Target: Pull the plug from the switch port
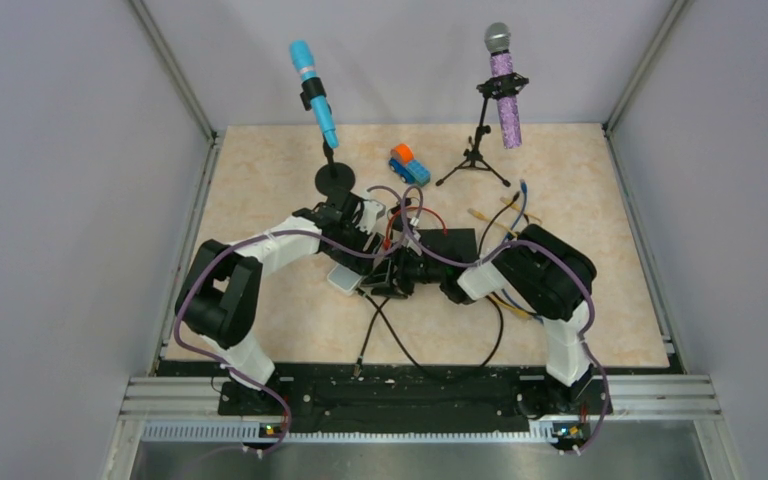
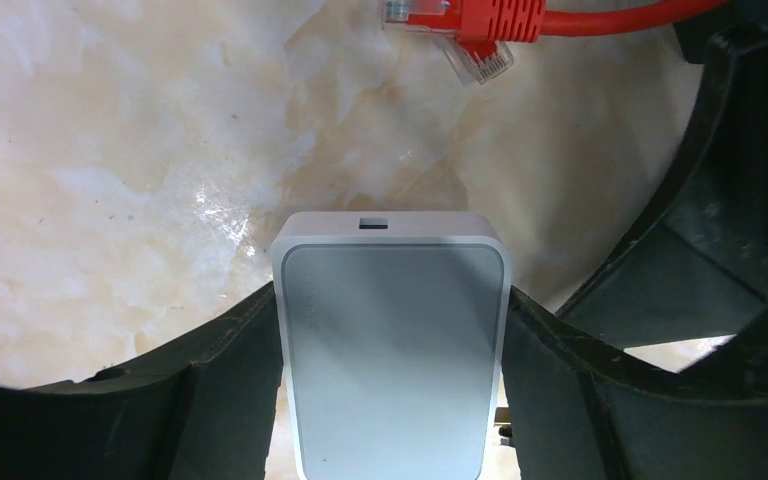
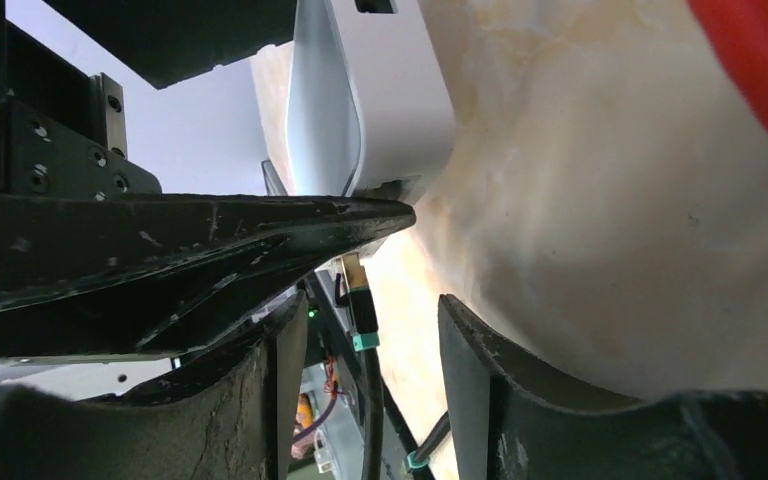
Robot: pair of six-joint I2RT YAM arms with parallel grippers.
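Observation:
A small white-and-grey box point(image 2: 390, 350), which looks like the switch, has my left gripper shut on it, one finger against each side. In the right wrist view, the plug point(image 3: 353, 272) shows a gold metal end beside the box, with a black body and a teal band on its cable point(image 3: 371, 420). A dark finger point(image 3: 290, 225) hides where the plug meets the box, so I cannot tell how deep it sits. My right gripper stands open, its fingers on either side of the plug's cable, not closed on it.
Loose red network cable ends point(image 2: 490, 18) lie beyond the box. A black pad point(image 1: 450, 243) and tangled blue and yellow cables lie to the right. A blue microphone point(image 1: 315, 95) and a toy car point(image 1: 409, 165) stand farther back.

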